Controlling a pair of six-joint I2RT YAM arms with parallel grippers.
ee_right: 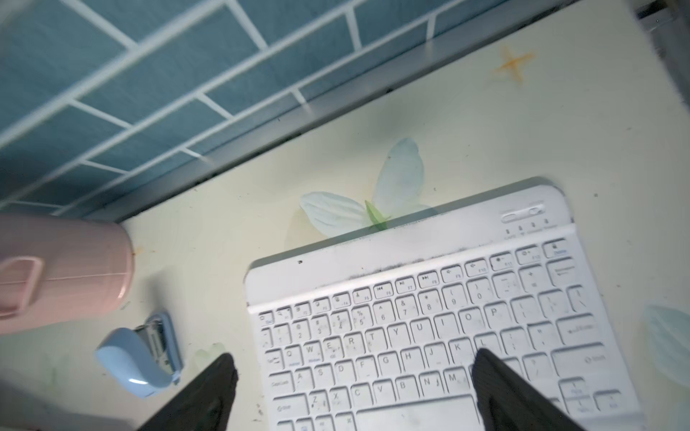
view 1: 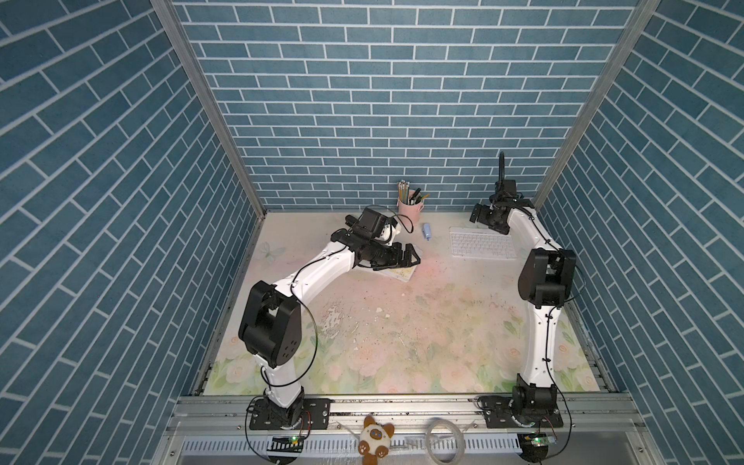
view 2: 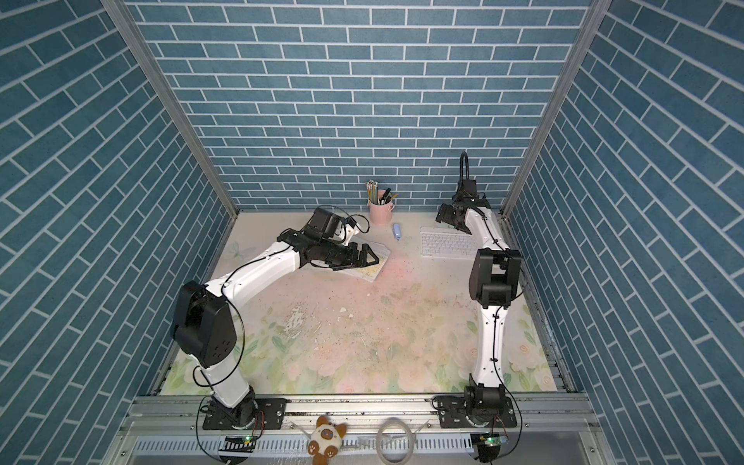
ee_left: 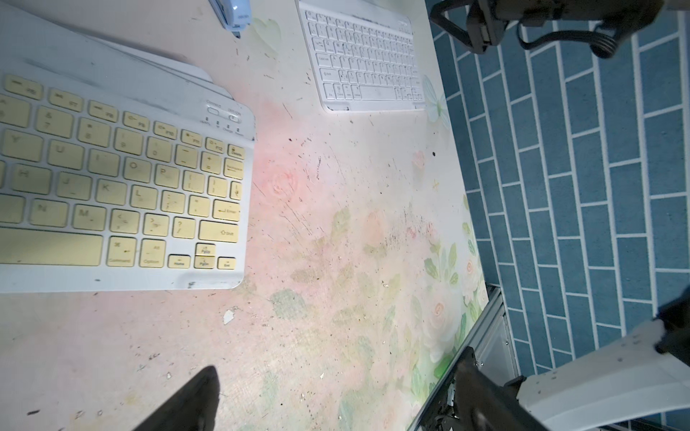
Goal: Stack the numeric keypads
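Observation:
A white keyboard with yellow keys (ee_left: 107, 194) lies left of centre on the table. Behind its rear edge a white edge (ee_left: 192, 70) juts out, apparently another keyboard underneath, mostly hidden. To the right at the back, an all-white keyboard (view 1: 482, 243) rests flat, apart from that pair. My left gripper is open above the table beside the yellow-keyed keyboard, its fingers wide apart and empty. Over the all-white keyboard (ee_right: 431, 323), my right gripper hangs open, with nothing held; the keyboard's front edge falls outside the right wrist view.
A pink cup of pens (view 1: 410, 209) stands against the back wall, with a small blue stapler-like object (view 1: 427, 231) close by on its right. Bare table (view 1: 434, 325) spreads across the middle and front. Tiled walls close in the back and sides.

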